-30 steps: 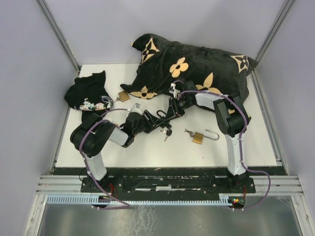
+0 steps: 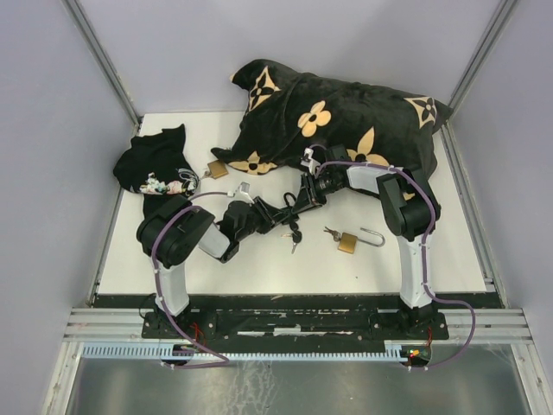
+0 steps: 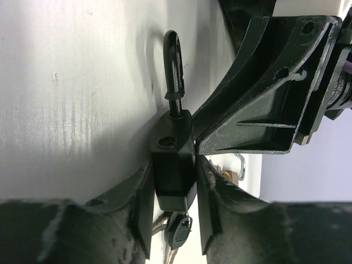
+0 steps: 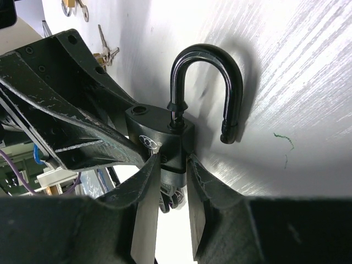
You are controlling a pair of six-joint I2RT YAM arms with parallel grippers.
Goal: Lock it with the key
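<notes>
The black padlock (image 4: 165, 129) is between my two grippers, its shackle (image 4: 206, 52) swung out with the free end away from the empty hole in the body. My right gripper is shut on the body from one side. The fingers of my left gripper lie close along both sides of the body's lower end; whether they press on it cannot be told. Below the body hangs a bunch of keys with a black fob (image 3: 179, 230); where a key enters the lock is hidden. From above, the keys (image 2: 296, 237) show just below the grippers.
A brass padlock (image 2: 347, 243) with keys and a long shackle lies to the right. Another brass padlock (image 2: 218, 169) is at the upper left, beside a black cloth (image 2: 160, 160). A large patterned black cushion (image 2: 337, 112) fills the back. The front of the table is clear.
My left gripper has shifted slightly right and down in the top view. The padlock has moved slightly, and the hanging keys have swung a little. The right arm has shifted only slightly.
</notes>
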